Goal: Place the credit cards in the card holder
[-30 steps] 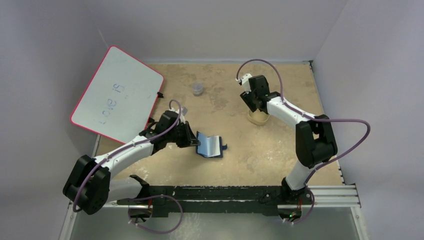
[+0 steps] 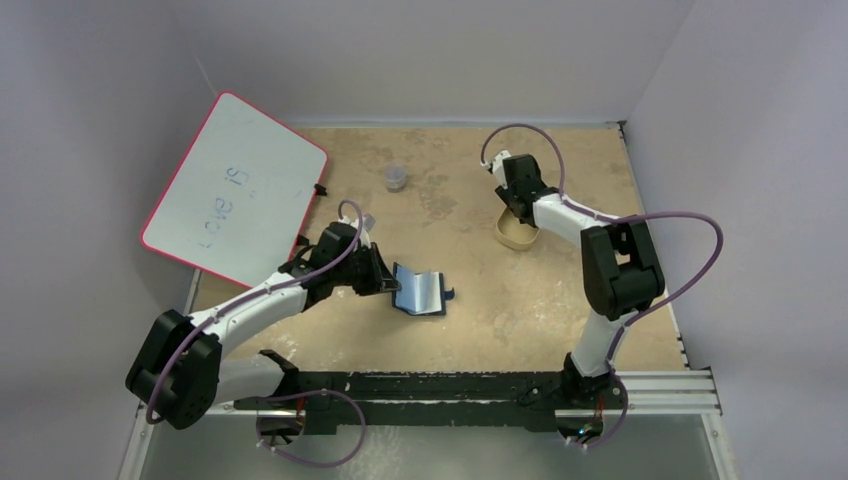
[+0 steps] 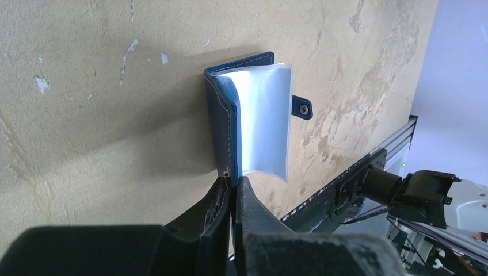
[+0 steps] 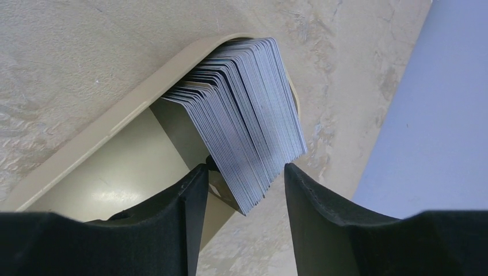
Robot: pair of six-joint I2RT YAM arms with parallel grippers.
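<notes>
A blue card holder with clear sleeves stands spread on the table. The tips of my left gripper are shut on the edge of its blue cover, and a pale sleeve fans out to the right. Over on the right, a tight stack of white cards leans inside a beige oval bowl. My right gripper is open above the bowl, one finger on either side of the stack's near corner. Whether the fingers touch any card I cannot tell.
A whiteboard with a red rim lies at the left, beyond the left arm. A small clear cup stands at the back. Bare table separates the card holder from the bowl.
My right gripper has shifted slightly rightward and toward the bowl, and its arm has bent in a little. The left arm and the card holder have stayed put.
</notes>
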